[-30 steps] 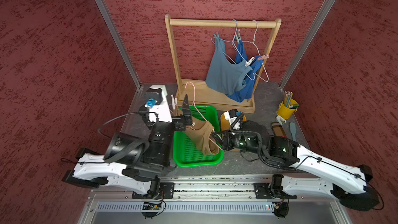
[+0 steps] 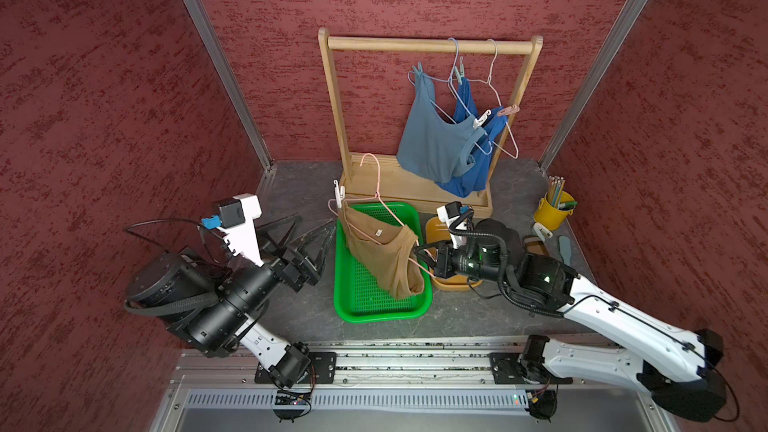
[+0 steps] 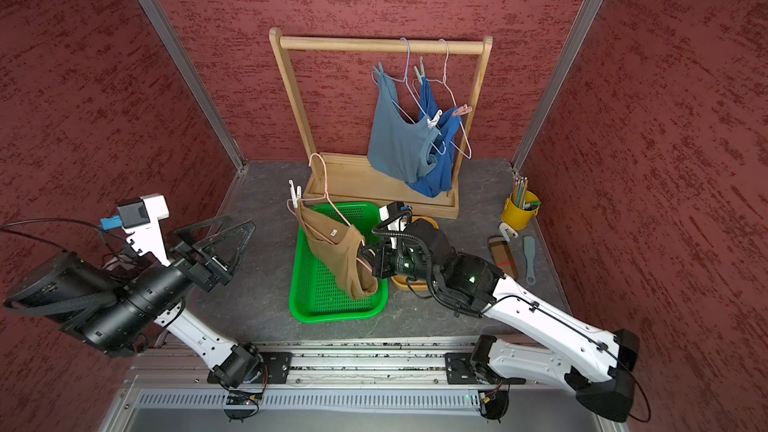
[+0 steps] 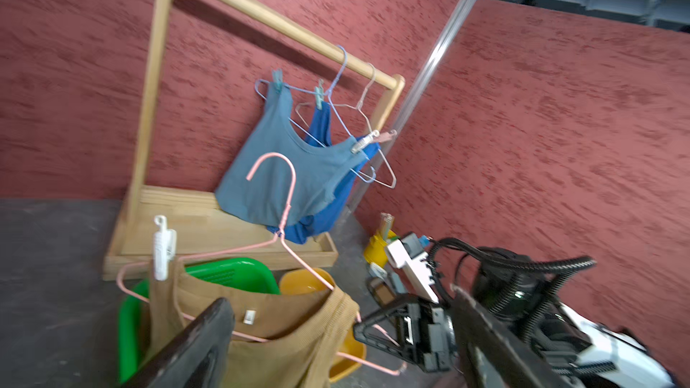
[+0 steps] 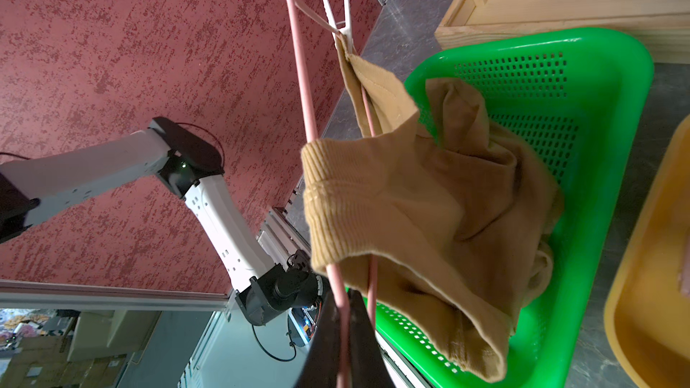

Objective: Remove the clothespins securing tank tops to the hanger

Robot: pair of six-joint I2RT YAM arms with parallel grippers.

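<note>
A pink hanger (image 2: 376, 180) hangs over the green basket, its right end gripped by my right gripper, which is shut on the thin rod. The brown tank top (image 2: 384, 252) drapes from the hanger, one strap looped round the rod near that gripper with no clothespin showing there. At the far end, a white clothespin (image 4: 162, 248) stands on the other strap. Left of the basket, my left gripper (image 2: 317, 228) is open and empty, its fingers (image 4: 194, 348) spread wide in the left wrist view.
Under the top sits the green basket (image 2: 344, 308); an orange tray (image 5: 647, 309) is beside it. On the wooden rack (image 2: 432, 45), a grey-blue top (image 2: 436, 132) and a blue top (image 2: 480, 164) hang pinned on hangers. A yellow cup (image 2: 552, 214) stands at right.
My left arm has swung left, away from the hanger's pinned end. The right gripper has shifted slightly, with the hanger and brown top still hanging from it.
</note>
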